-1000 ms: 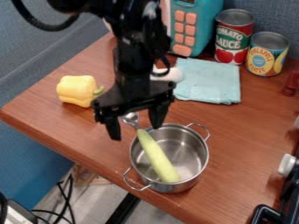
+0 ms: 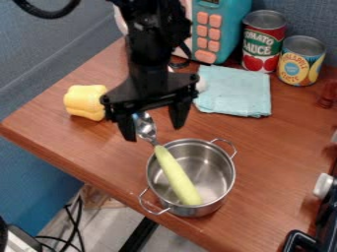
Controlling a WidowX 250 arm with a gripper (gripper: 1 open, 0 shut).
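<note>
My black gripper (image 2: 156, 123) hangs over the table just above and left of a steel pot (image 2: 191, 202), its fingers apart around a silver utensil (image 2: 144, 126) that appears to be a spoon; whether they touch it I cannot tell. A pale yellow long object (image 2: 183, 182), like corn or a handle, lies tilted in the pot, its upper end at the rim near the utensil.
A yellow pepper (image 2: 83, 100) lies at the left. A light blue cloth (image 2: 235, 94), tomato can (image 2: 261, 49) and second can (image 2: 301, 64) stand or lie at the back right. A black appliance (image 2: 309, 241) is at the lower right.
My gripper has moved slightly upward in the view since a second ago. The pot and its contents look unchanged.
</note>
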